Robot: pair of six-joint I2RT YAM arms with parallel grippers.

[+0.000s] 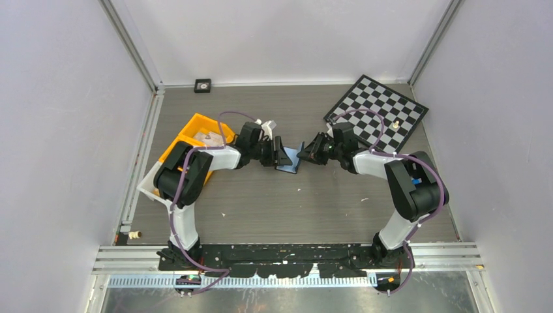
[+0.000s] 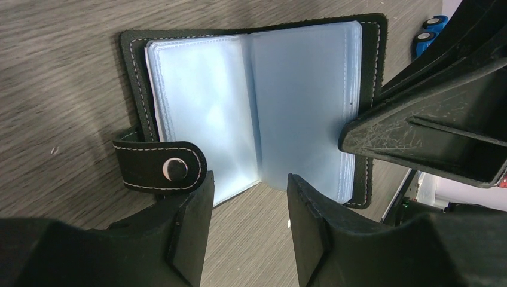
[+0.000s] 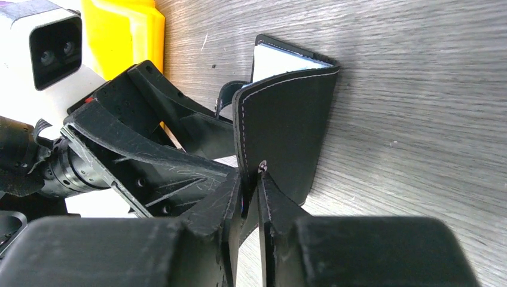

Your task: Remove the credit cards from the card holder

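Observation:
The card holder [image 1: 289, 161] lies open on the table between both grippers, its clear sleeves [image 2: 302, 101] facing up, the right flap raised. Its strap with a snap [image 2: 158, 167] rests over the left side in the left wrist view. My left gripper is part open at the holder's near edge, its fingers apart. My right gripper is at the raised black flap [image 3: 287, 119], fingertips close together against its edge; whether anything is between them is unclear. I cannot make out separate cards in the sleeves.
An orange bin [image 1: 192, 127] stands behind the left arm. A checkerboard [image 1: 378, 104] lies at the back right, and a small black box [image 1: 203, 85] at the back. The front middle of the table is clear apart from small specks.

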